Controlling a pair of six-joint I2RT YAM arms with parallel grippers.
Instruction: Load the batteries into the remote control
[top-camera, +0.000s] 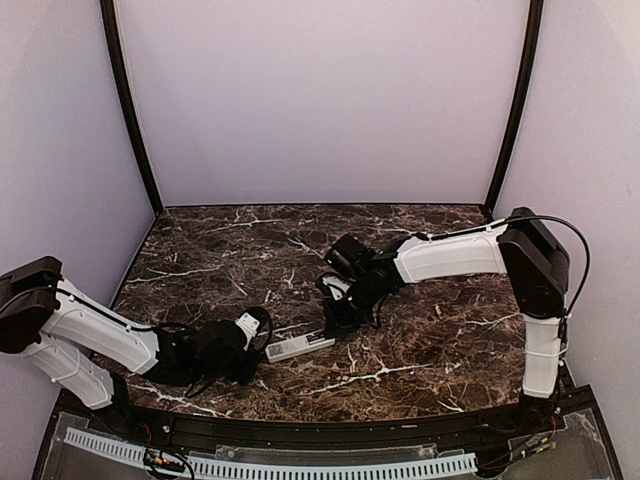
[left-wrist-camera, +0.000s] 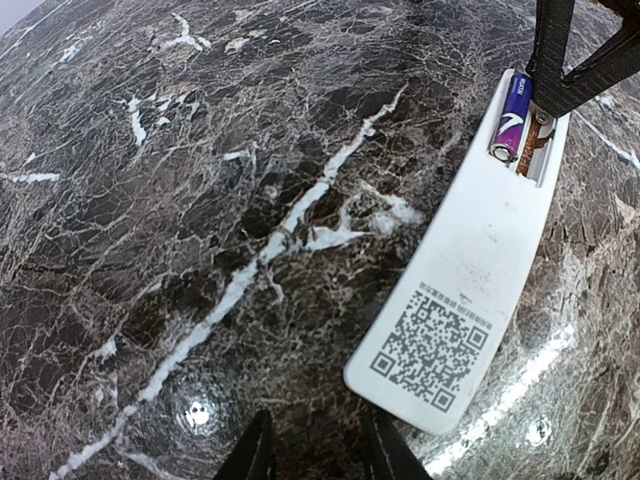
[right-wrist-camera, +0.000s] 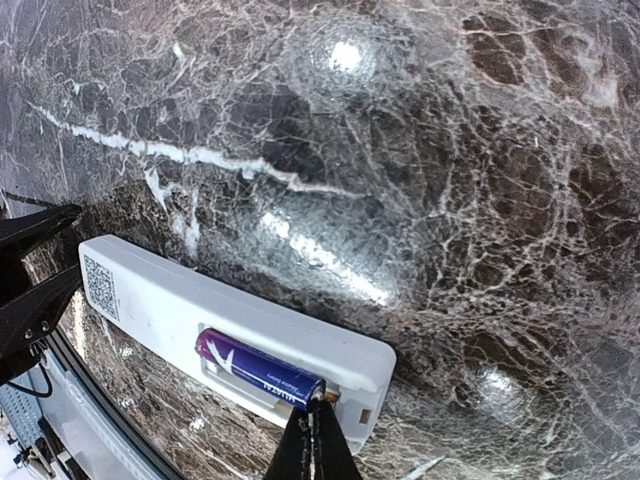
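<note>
The white remote (top-camera: 298, 346) lies on the marble table between both grippers, its battery bay facing up toward the right end. A purple battery (left-wrist-camera: 511, 117) lies in that bay, its top end under the fingertips of my right gripper, which is shut at that end. In the left wrist view, my left gripper shows only its fingertips at the bottom edge, near the QR-code end of the remote; whether anything is between them cannot be made out. Part of the bay beside the battery shows metal contacts.
The marble table (top-camera: 240, 240) is clear behind the remote. Pale walls stand at the back and sides; a metal rail (top-camera: 270, 465) runs along the front edge.
</note>
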